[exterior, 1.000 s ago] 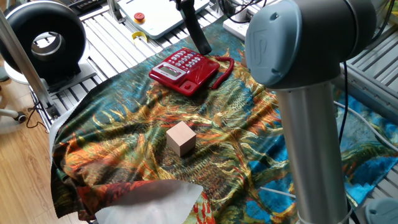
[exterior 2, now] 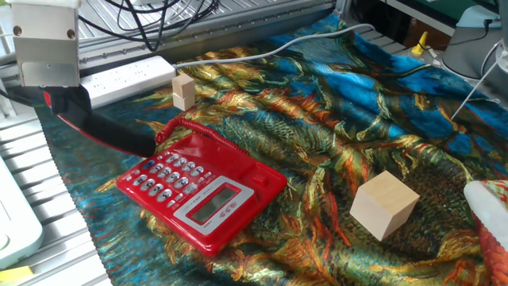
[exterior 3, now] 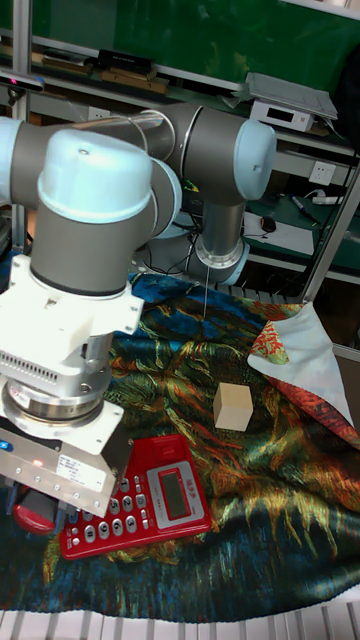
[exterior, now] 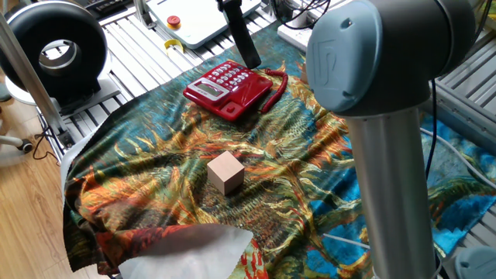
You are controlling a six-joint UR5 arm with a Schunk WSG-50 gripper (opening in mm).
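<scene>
A red telephone base point(exterior 2: 202, 191) with white keys and a grey display lies on the patterned cloth; its cradle is empty. A dark, curved handset point(exterior 2: 107, 127) slants up from beside the base to my gripper point(exterior 2: 57, 89). Its lower end is close to the coiled red cord point(exterior 2: 210, 133). In exterior view 3, the red back of the handset point(exterior 3: 38, 510) shows under the gripper body, between dark fingers. I take the gripper as shut on the handset, though the fingertips are mostly hidden. In exterior view 1, the handset point(exterior: 240, 35) hangs above the keypad's far side.
A wooden cube point(exterior: 225, 173) sits on the cloth, well away from the phone. Small wooden blocks point(exterior 2: 183, 93) stand near a white power strip point(exterior 2: 131, 79). One cloth corner point(exterior 3: 304, 363) is folded over, pale side up. Cloth around the cube is clear.
The handset's dark end has shifted very slightly left in exterior view 1, and the arm a little too. Phone base and cube have stayed put.
</scene>
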